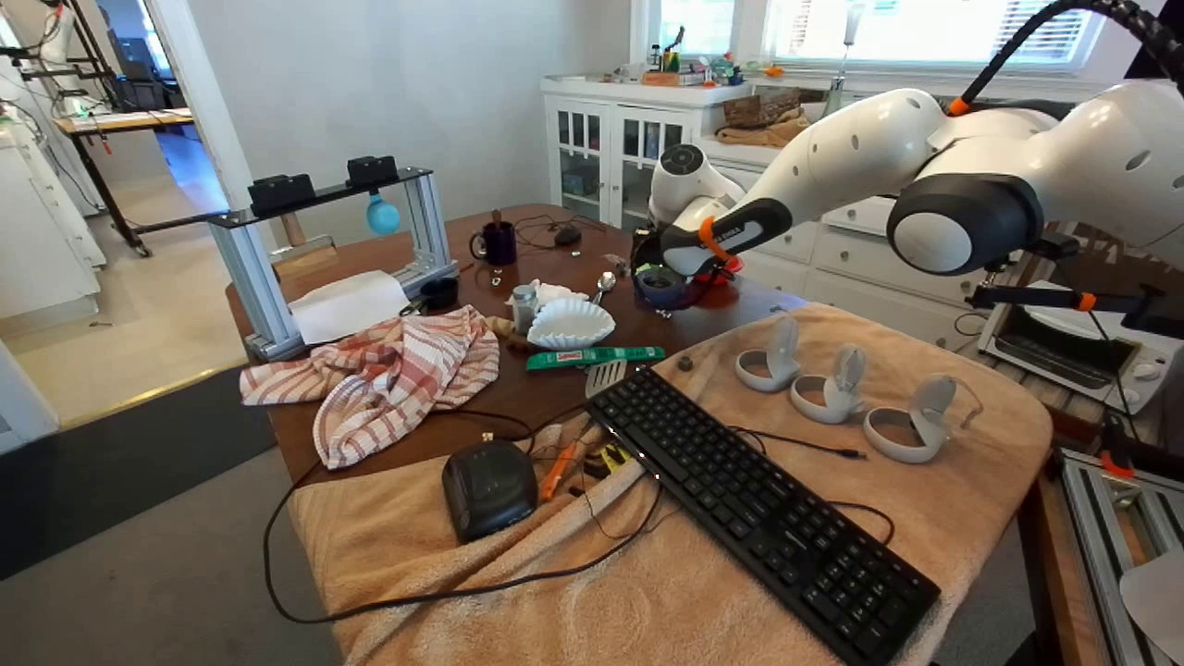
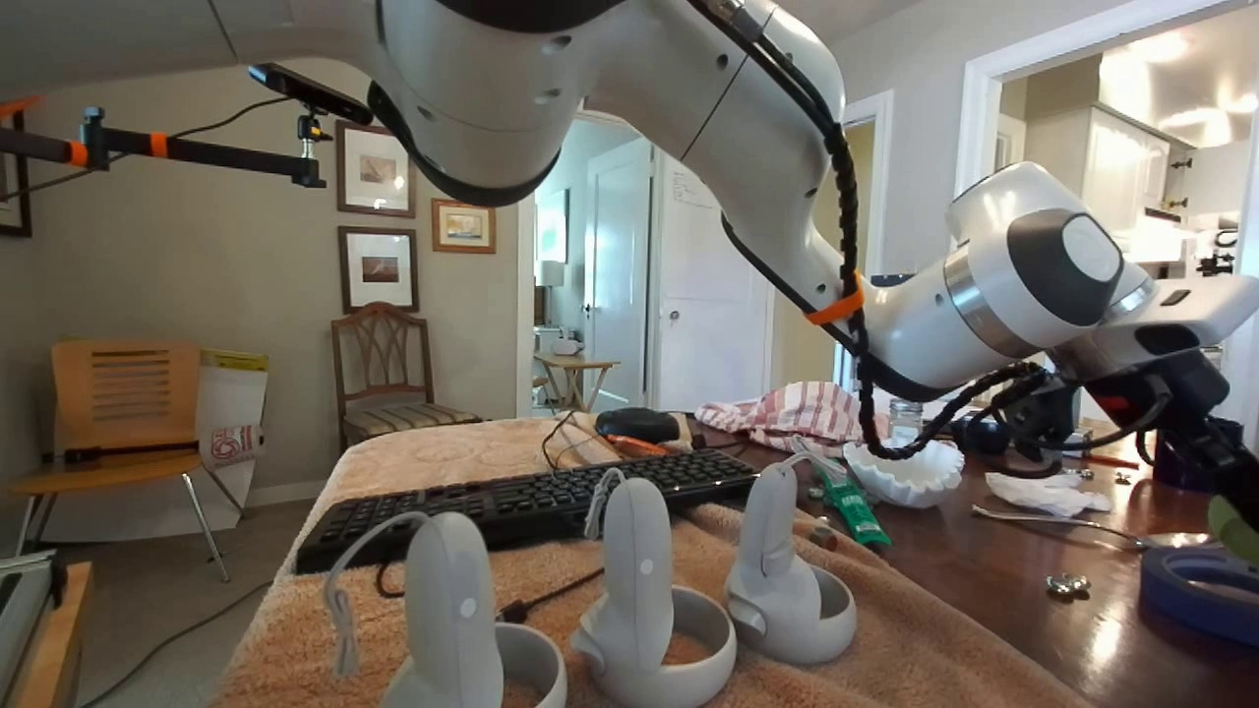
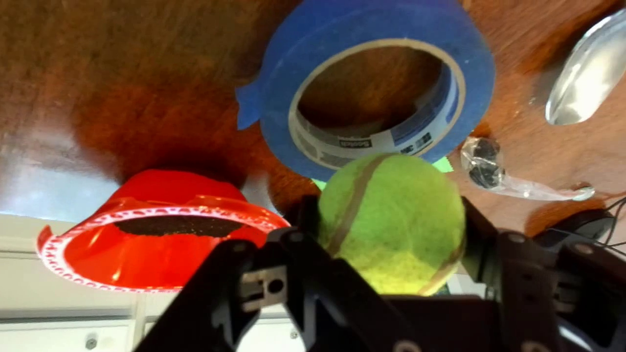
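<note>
A yellow-green tennis ball [image 3: 390,220] is held between the black fingers of my gripper, which is shut on it. In the wrist view the ball overlaps the near rim of a roll of blue tape [image 3: 375,29] on the wooden table; how high it hangs above the table is hard to tell. To the left of the ball stands a red bowl-like container [image 3: 146,252] with a patterned rim. In exterior view 2 part of the ball [image 2: 1233,529] shows at the right edge, above the blue tape roll [image 2: 1204,590]. The arm mostly hides my fingers in exterior view 1.
A spoon [image 3: 590,67] and a small clear-handled item [image 3: 499,170] lie near the tape. A white scalloped bowl [image 1: 572,322], a green package [image 1: 594,357] and a black keyboard [image 1: 766,511] lie nearer. Three white controllers [image 1: 840,385] rest on the towel.
</note>
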